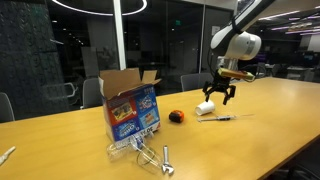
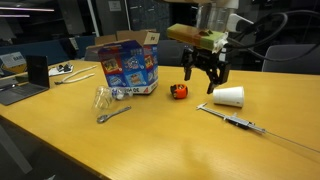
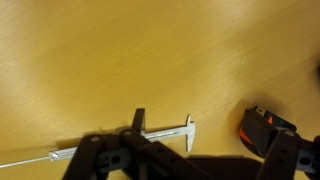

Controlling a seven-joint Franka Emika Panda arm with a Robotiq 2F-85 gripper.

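My gripper is open and empty above the table. In the second exterior view the gripper hangs over the area between the orange-and-black tape measure and the white cup, which lies on its side. A silver caliper rests flat nearer the front. From the wrist, the caliper shows at the bottom, partly behind the left finger. The tape measure shows at the right, partly covered by the right finger. Nothing is between the fingers.
An open blue-and-red cardboard box stands left of the tape measure. In front of it lie a clear wiry object and a metal wrench-like tool. A laptop sits far left. The front table area is otherwise clear.
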